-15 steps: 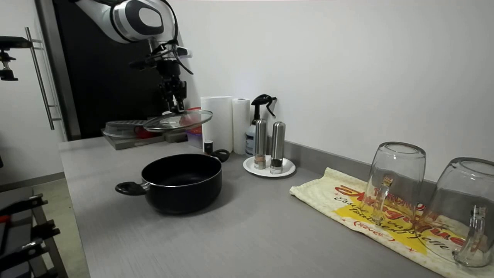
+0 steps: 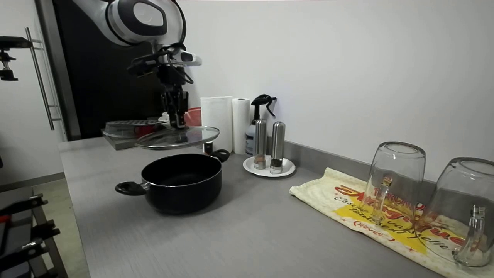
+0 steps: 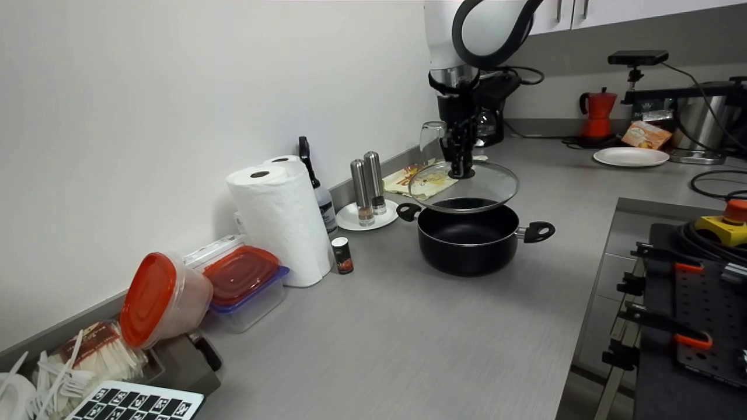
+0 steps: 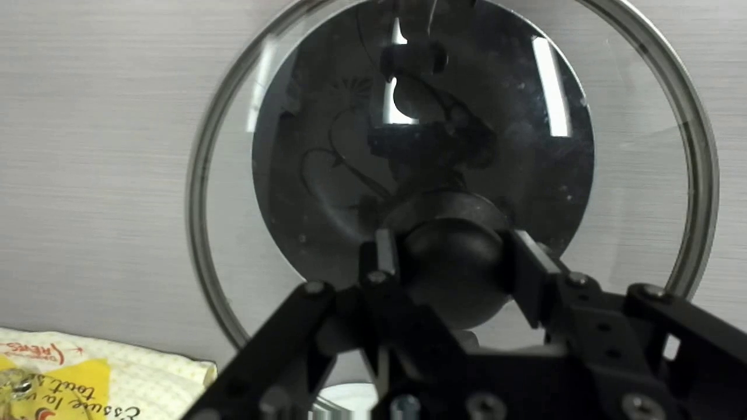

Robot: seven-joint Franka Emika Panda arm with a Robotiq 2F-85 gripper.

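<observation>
My gripper is shut on the round black knob [image 4: 455,273] of a glass lid. The lid [image 2: 199,136] has a metal rim and hangs slightly tilted above the black pot [image 2: 183,194], apart from it in exterior view 1. In exterior view 2 the lid [image 3: 490,183] overlaps the back of the open pot [image 3: 467,255]. The pot stands upright on the counter, with a handle on either side. Through the glass in the wrist view, a dark round area shows reflections of the arm.
Two metal grinders [image 2: 276,148] stand on a white plate [image 2: 288,167] by the wall. Nearby are paper towel rolls [image 3: 276,217], a small spice jar [image 3: 342,256] and a spray bottle [image 2: 251,134]. Upturned glass mugs [image 2: 398,171] rest on a cloth [image 2: 319,190]. The counter's front area is clear.
The lid, held by my gripper, has come down and a little to the right in exterior view 1, closer to the pot. The pot has not moved.
</observation>
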